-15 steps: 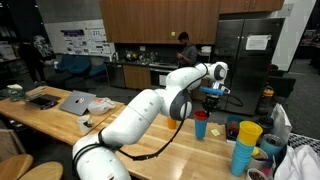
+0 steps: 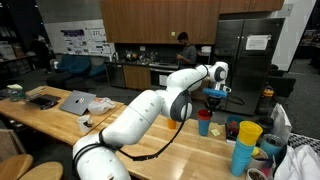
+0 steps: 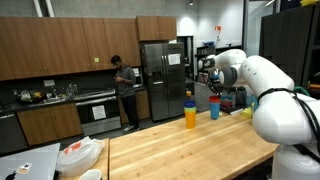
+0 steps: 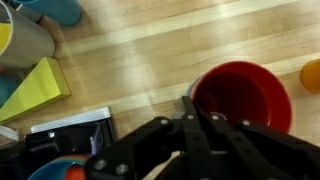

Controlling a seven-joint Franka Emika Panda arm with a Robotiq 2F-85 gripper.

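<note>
In the wrist view a red cup [image 4: 240, 100] is seen from above, its open mouth toward the camera. My gripper is shut on the near-left part of its rim. Exterior view 1 shows a blue cup [image 2: 204, 128] under the gripper, with red at its top. From the other side, exterior view 2 also has red above blue [image 3: 214, 112] below the arm. Whether the fingers pinch only the red cup or the blue one as well, I cannot tell. An orange cup [image 4: 312, 75] stands apart to the right in the wrist view.
Yellow and blue cups [image 2: 244, 150] are stacked at the right of the table, near several other items and a white cloth [image 2: 298, 160]. A yellow block [image 4: 38, 88] lies left in the wrist view. The middle of the wooden table [image 3: 190, 150] is clear.
In exterior view 1, the blue cup with the red top has shifted slightly right, together with the gripper. Other objects look unmoved.
</note>
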